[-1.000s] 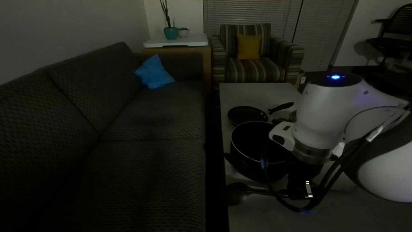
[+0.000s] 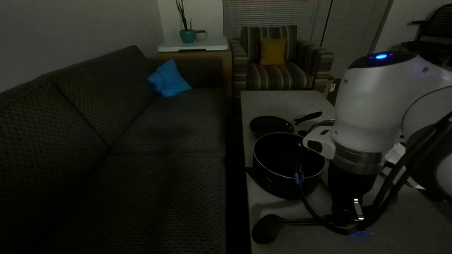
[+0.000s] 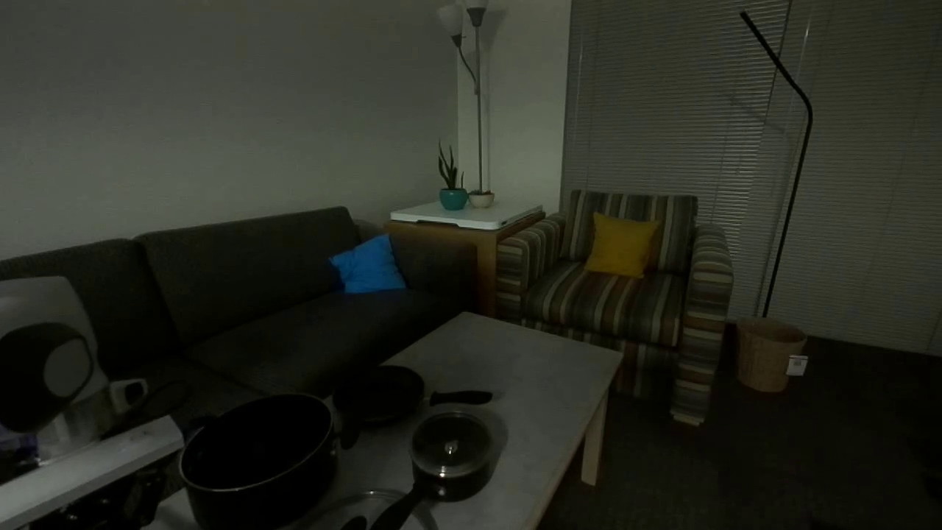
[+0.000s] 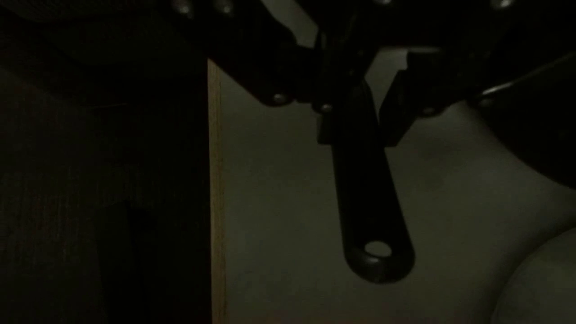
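Observation:
My gripper is shut on the handle (image 4: 371, 200) of a black ladle-like spoon, and the handle's end with its hanging hole points away from the fingers. In exterior view 1 the spoon's rounded head (image 2: 267, 229) reaches left from the gripper (image 2: 345, 218), over the table's near left part. Whether the spoon touches the tabletop I cannot tell. Beyond it stands a large black pot (image 2: 271, 181), whose dark inside hides any contents. The gripper is at the pot's near right side, partly lost in shadow.
Behind the pot lies a black frying pan (image 2: 271, 125). A small lidded saucepan (image 3: 452, 455) stands beside the pot, and a glass lid (image 3: 358, 502) lies near its handle. A dark sofa (image 2: 169, 190) runs along the left.
The arm has moved right and nearer to the exterior view 1 camera, with the spoon in the gripper. The spoon's head has shifted away from the pot. The pots and pan have not moved.

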